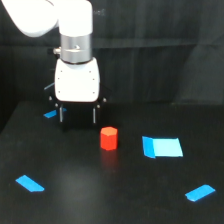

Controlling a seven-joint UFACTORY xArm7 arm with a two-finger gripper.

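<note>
A small red block with a hexagonal outline stands near the middle of the black table. Up and to its left in the camera view is my white gripper, pointing down. Its two dark fingers are spread wide, and only dark background shows between them. A gap separates the right finger from the red block. How high the fingertips are above the table is hard to tell.
To the right of the block lies a light blue square with a darker blue strip along its left side. Blue tape pieces mark the front left, front right and back left. Dark table elsewhere looks clear.
</note>
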